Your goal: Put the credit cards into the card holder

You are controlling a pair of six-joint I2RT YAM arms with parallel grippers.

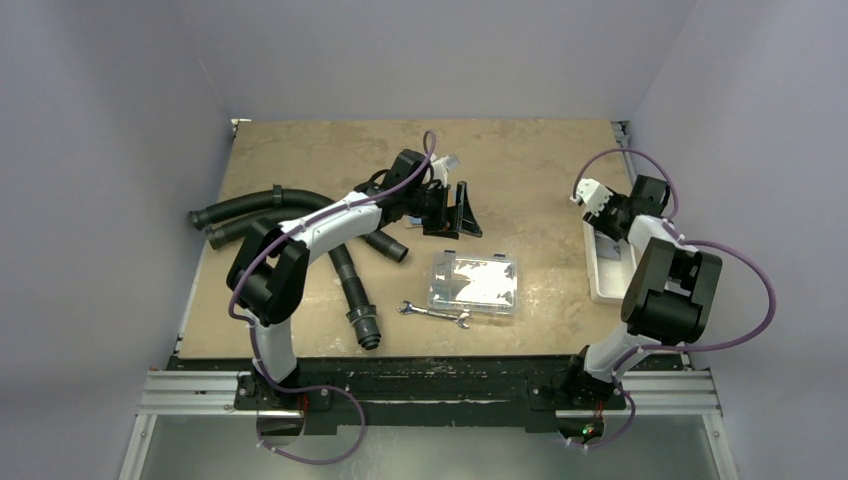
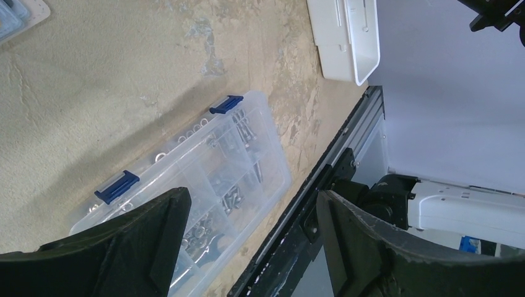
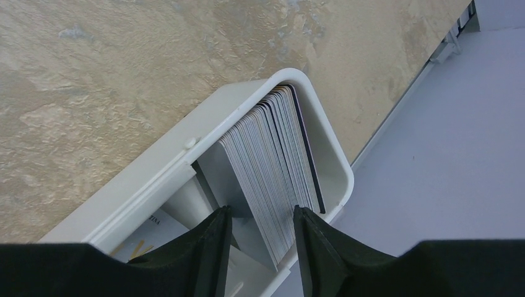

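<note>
A stack of many thin cards (image 3: pixel 263 158) stands on edge in the far end of a white bin (image 3: pixel 309 90), with a grey face (image 3: pixel 221 173) at its near side. Over that near side, in the right wrist view, my right gripper is part open. Its fingers (image 3: pixel 216 247) lie to either side of the front of the stack; whether they touch it I cannot tell. Toward mid-table my left gripper hangs open and empty above the surface. I cannot make out a card holder for certain.
A clear parts box (image 1: pixel 473 283) and a wrench (image 1: pixel 435 314) lie near the front. Black hoses (image 1: pixel 345 275) cover the left side. A bluish item with a clear edge (image 2: pixel 15 18) shows at the left wrist view's corner. The table's back is free.
</note>
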